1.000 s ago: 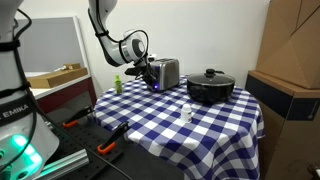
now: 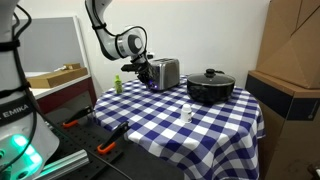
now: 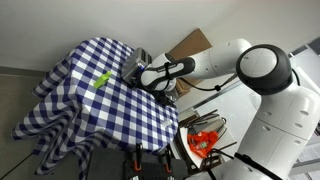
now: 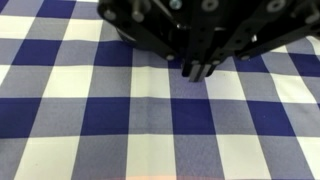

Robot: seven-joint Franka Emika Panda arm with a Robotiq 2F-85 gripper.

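Note:
My gripper is shut, with nothing showing between its fingers, above the blue-and-white checked cloth point(image 4: 150, 120). In exterior view 1 the gripper point(image 2: 147, 80) hangs low over the table in front of a silver toaster point(image 2: 165, 73). A black lidded pot point(image 2: 210, 88) stands right of the toaster. Nearer the front of the table is a small white bottle. A yellow-green bottle point(image 2: 118, 83) stands left of the gripper; in exterior view 2 a bright green object point(image 3: 102, 79) lies on the cloth.
Cardboard boxes point(image 2: 290, 95) rise at the right, beyond the table. Another box point(image 2: 58, 76) sits at the far left. Much of the cloth around the white bottle is clear. Black clamps or stands jut out along the near edge.
The arm's wrist has shifted slightly, the gripper staying low in front of the toaster. The toaster, pot and both bottles look unmoved.

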